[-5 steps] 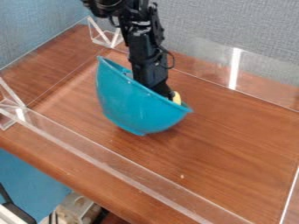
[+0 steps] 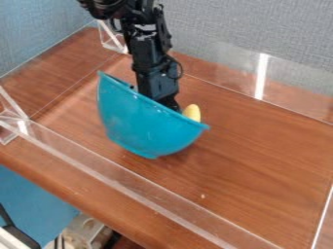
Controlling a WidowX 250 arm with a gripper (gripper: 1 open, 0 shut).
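Observation:
A blue bowl (image 2: 140, 124) is tipped steeply on its side on the wooden table. The black gripper (image 2: 162, 95) reaches down behind it; its fingertips are mostly hidden by the bowl, so its state cannot be seen. A yellow object (image 2: 192, 111) shows just to the right of the gripper, behind the bowl's edge, partly hidden.
Clear low walls (image 2: 260, 76) edge the wooden table (image 2: 254, 165). The right half of the table is free. A textured grey wall stands behind.
The gripper and bowl have moved slightly left. More of the yellow object shows beside them now.

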